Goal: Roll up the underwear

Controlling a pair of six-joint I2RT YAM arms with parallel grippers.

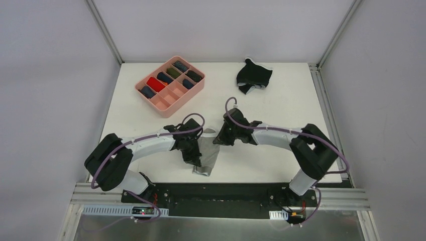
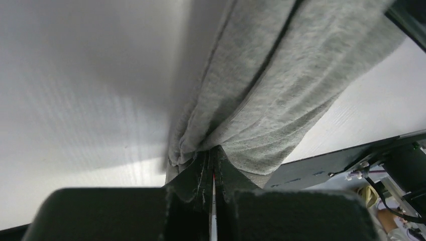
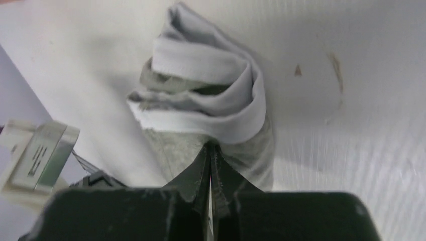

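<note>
Grey underwear (image 1: 209, 153) lies folded lengthwise on the white table between my grippers, its pale waistband (image 3: 196, 120) bunched at the far end. My left gripper (image 1: 197, 163) is shut at the near left edge of the cloth; in the left wrist view its fingertips (image 2: 203, 163) press into the folded fabric, whether pinching any is hidden. My right gripper (image 1: 217, 141) is shut at the upper right of the cloth, just below the waistband; in the right wrist view its tips touch the fabric, with any grip unclear.
A pink divided box (image 1: 170, 104) with several rolled garments sits at the back left. A black cloth (image 1: 253, 74) lies at the back right. The table's right side (image 1: 296, 105) is otherwise clear. The front edge is close below the underwear.
</note>
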